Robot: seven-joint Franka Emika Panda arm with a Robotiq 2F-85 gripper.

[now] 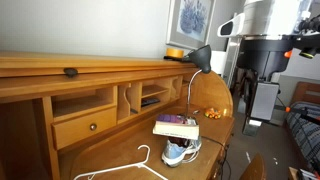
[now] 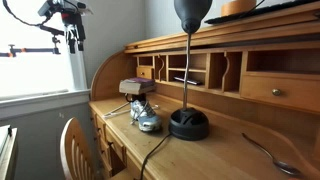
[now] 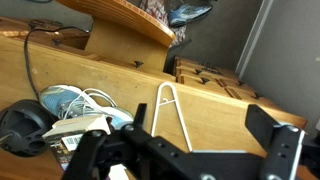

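Note:
High above the desk (image 1: 110, 155), toward its far end, hangs my gripper; its dark fingers stand wide apart with nothing between them. In exterior view 2 the gripper (image 2: 72, 42) is at the upper left, in front of the window. A white hanger (image 1: 120, 168) lies flat on the desktop, its outline (image 3: 158, 112) showing below the gap in the wrist view. Beside it sits a light grey-blue sneaker (image 2: 145, 118). Books (image 1: 176, 128) are stacked near the shoe, partly hidden by my left finger in the wrist view.
A black desk lamp (image 2: 188, 123) rises beside the shoe, with a cable trailing over the desk. A spoon (image 2: 272, 157) lies at the near end in exterior view 2. Cubbyholes line the desk's back, and a wooden chair (image 2: 75, 150) stands before it.

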